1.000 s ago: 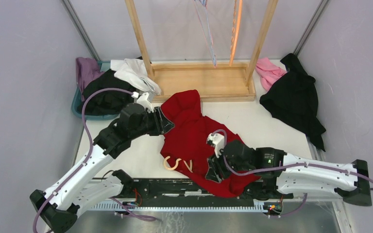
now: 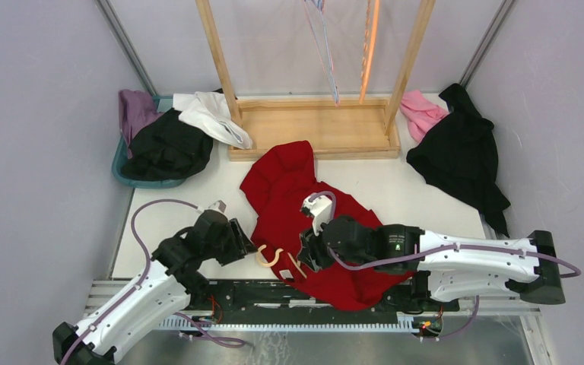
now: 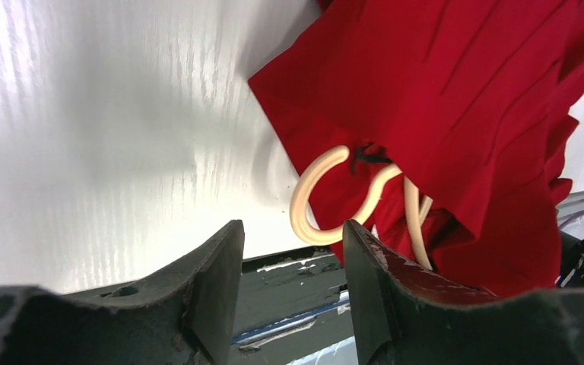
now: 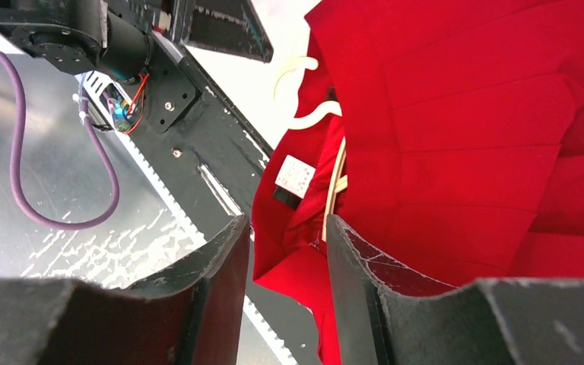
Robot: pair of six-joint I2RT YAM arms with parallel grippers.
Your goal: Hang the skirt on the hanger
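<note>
The red skirt (image 2: pixel 289 179) lies spread on the white table, its near end hanging over the front edge. A pale hanger (image 3: pixel 302 213) rests at its near left side. Its hook sticks out over the cloth, while most of the bar is hidden inside the skirt. In the left wrist view my left gripper is open, with the hook just beyond its fingertips and nothing held. Over the skirt, right of the hook, my right gripper stands open; the hanger's bar and a white label (image 4: pixel 295 176) on the cloth show beyond it.
A wooden rack (image 2: pixel 315 153) stands at the back with hangers (image 2: pixel 369 53) on it. On the left, a teal basket (image 2: pixel 119 171) holds dark, purple and white clothes. Black cloth (image 2: pixel 460 152) and pink cloth (image 2: pixel 421 115) lie at the right. Bare table shows right of the skirt.
My left gripper has come down toward the hook from further back. The right gripper moved left and slightly back. Skirt and hanger look nearly unchanged.
</note>
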